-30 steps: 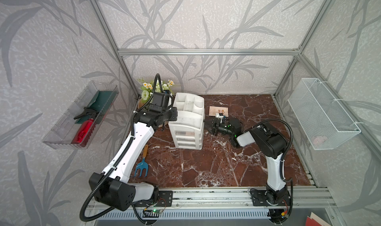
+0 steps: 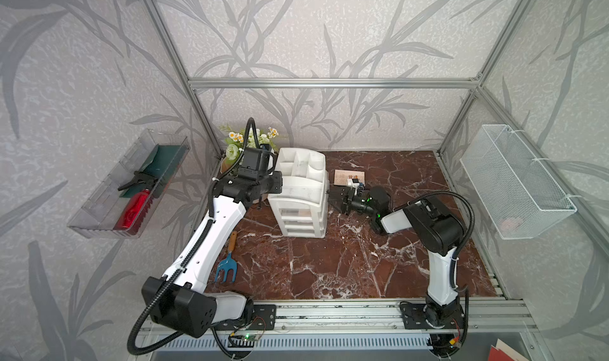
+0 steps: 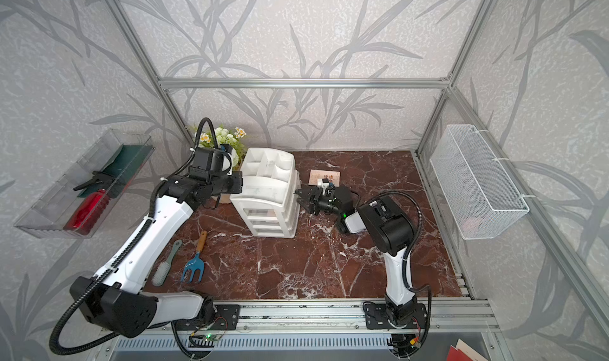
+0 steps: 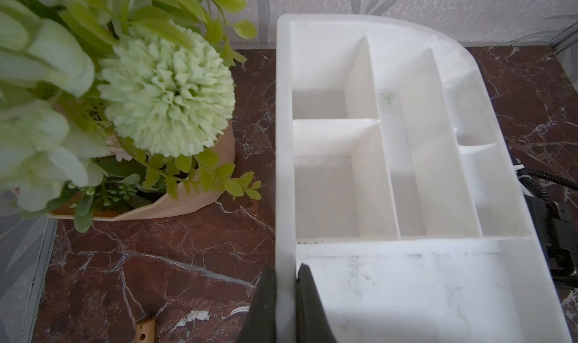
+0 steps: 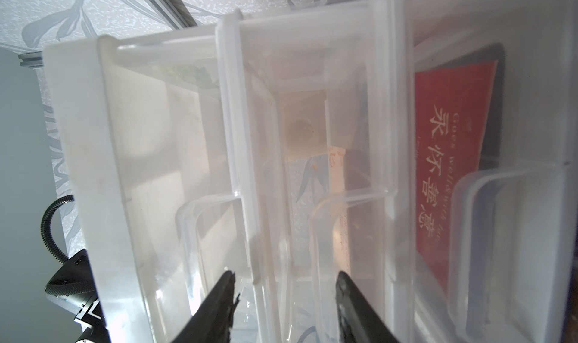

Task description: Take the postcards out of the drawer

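Note:
A white drawer organizer [image 2: 298, 209] stands mid-table. My left gripper is shut on its top left rim, as the left wrist view shows. On its right side, my right gripper stands open, facing the clear drawers [image 5: 307, 132], nothing held between its fingers. A red postcard [image 5: 448, 132] shows through a drawer in the right wrist view, and a pale strip [image 5: 337, 210] in the drawer beside it. A pale card [image 3: 324, 174] lies on the table behind my right gripper.
A flower pot [image 4: 198, 186] stands left of the organizer. A blue fork [image 3: 193, 266] and a brush [image 3: 163, 269] lie front left. A wire basket [image 2: 517, 183] hangs on the right wall. The front middle of the table is clear.
My right gripper has shifted slightly rightward, away from the organizer's side. The organizer has moved very slightly left. My left arm is nearly still.

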